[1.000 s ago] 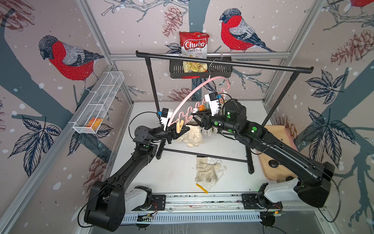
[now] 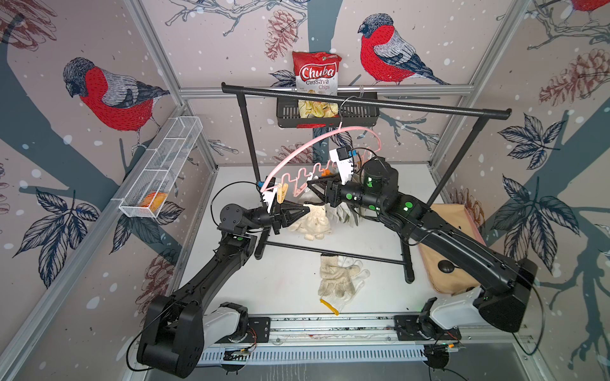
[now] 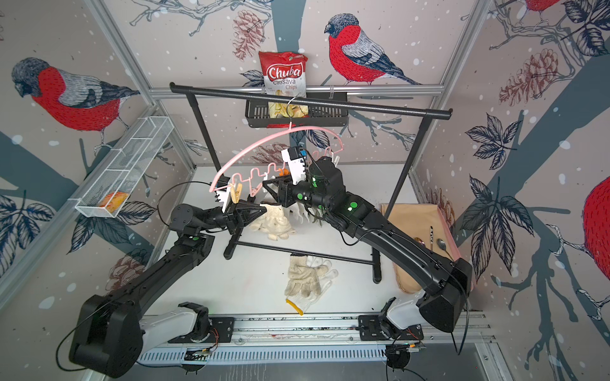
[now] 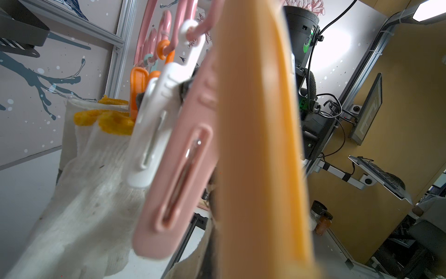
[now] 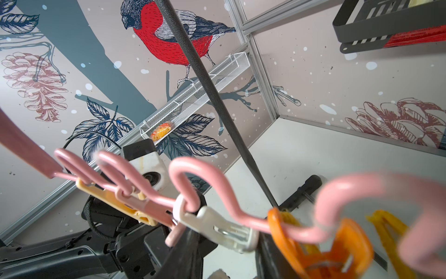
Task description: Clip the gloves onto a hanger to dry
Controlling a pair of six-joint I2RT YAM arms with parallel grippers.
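The pink hanger [image 2: 307, 144] hangs from the black rail with coloured clips, among them a white clip [image 5: 227, 230], an orange clip [image 5: 285, 239] and a yellow clip [image 2: 281, 192]. My right gripper [image 2: 312, 184] is at the middle of the hanger, by the white clip; its fingertips are partly hidden. My left gripper [image 2: 300, 210] is shut below the hanger's left end, nothing visible between its fingers. A white glove [image 4: 93, 195] with yellow edging hangs by the clips. More gloves [image 2: 311, 222] show below, and others [image 2: 340, 282] lie on the front table.
The black stand [image 2: 444, 111] spans the workspace. Behind it is a basket [image 2: 355, 116] with a chips bag. A white wire shelf [image 2: 162, 158] is on the left wall, a tan mat [image 2: 448, 235] at the right.
The hanger's left end has swung left and up with its clips. My right gripper has moved slightly left and up; the left gripper has stayed in place.
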